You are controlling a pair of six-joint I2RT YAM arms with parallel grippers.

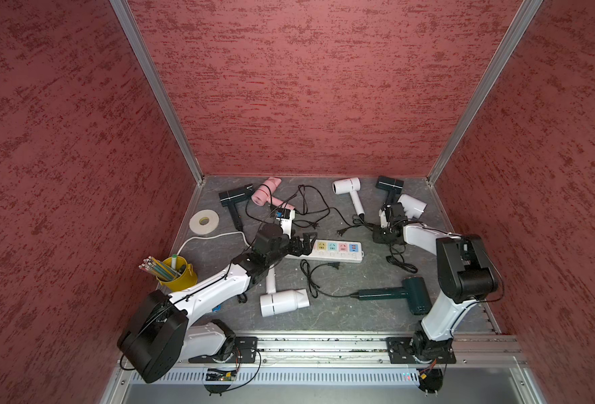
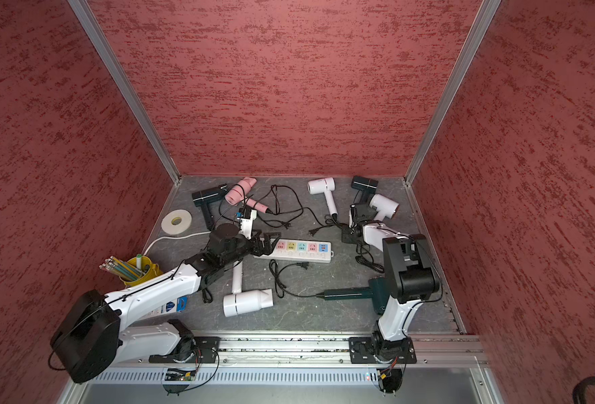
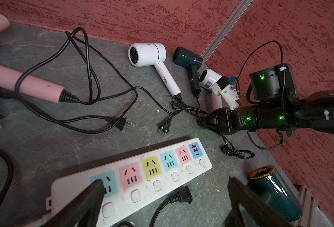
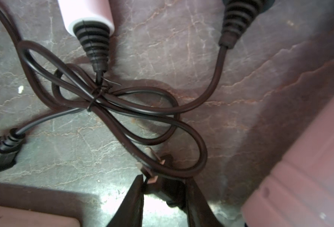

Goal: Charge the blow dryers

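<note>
A white power strip (image 1: 338,250) with coloured sockets lies mid-table; no plug shows in its visible sockets. My left gripper (image 1: 305,243) is open over its left end, its fingers (image 3: 85,206) empty and spread wide. At the right, my right gripper stands open, with a black plug (image 4: 161,185) lying between its fingertips under a looped cord; whether they touch it is unclear. A white dryer (image 3: 146,54) and a dark dryer (image 3: 187,56) lie behind that arm. One loose plug (image 3: 182,195) rests before the strip, another plug (image 3: 164,126) behind it.
A pink dryer (image 2: 240,190) and a dark dryer (image 2: 210,194) lie back left among tangled cords. In front are a white dryer (image 1: 284,302) and a green dryer (image 1: 416,296). A tape roll (image 1: 204,222) and yellow cup (image 1: 183,277) stand left.
</note>
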